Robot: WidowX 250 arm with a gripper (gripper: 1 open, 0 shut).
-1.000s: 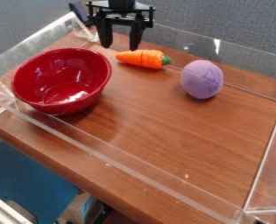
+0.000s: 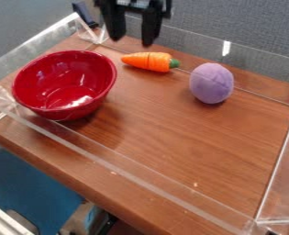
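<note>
The black gripper [image 2: 133, 29] hangs at the top of the camera view with its two fingers apart and nothing between them, above and slightly left of an orange toy carrot [image 2: 147, 61] with a green tip. A red bowl [image 2: 63, 83] sits on the left of the wooden table. A purple ball [image 2: 212, 83] rests to the right of the carrot.
Clear low walls run along the table's edges. The front and right middle of the table are bare. Blue flooring and some equipment show at the lower left.
The gripper has risen over the last second, away from the carrot. The carrot, bowl and ball have not moved.
</note>
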